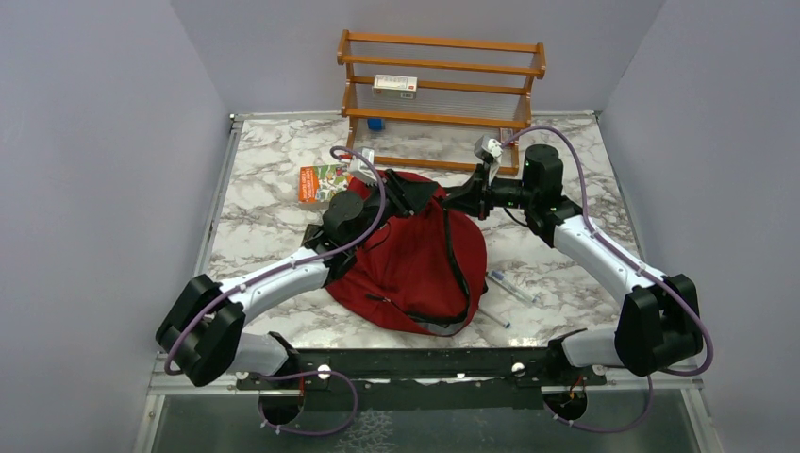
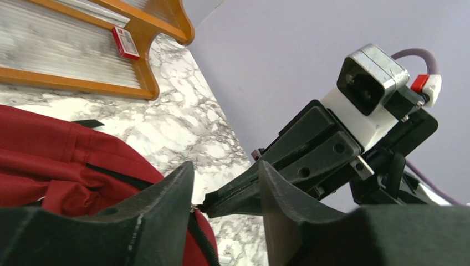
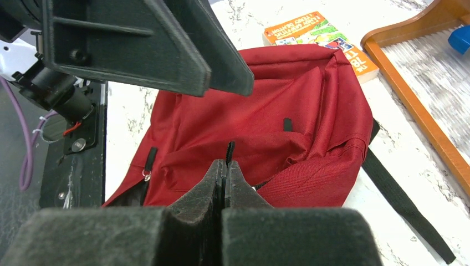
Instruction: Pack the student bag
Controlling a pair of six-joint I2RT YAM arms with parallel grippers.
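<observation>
The red bag [image 1: 396, 264] lies open on the marble table, its zipper edge raised toward my grippers. My right gripper [image 1: 449, 199] is shut at the top of that edge, a dark zipper end between its fingertips in the right wrist view [image 3: 227, 165]. My left gripper [image 1: 423, 193] is just left of it over the bag, fingers parted; in the left wrist view its tips stand close to the right gripper's tip and zipper.
A wooden rack [image 1: 439, 160] stands at the back with boxes [image 1: 394, 87]. A book [image 1: 317, 184] lies left of the bag, clear pens [image 1: 512, 289] at its right front. Bare table flanks both sides.
</observation>
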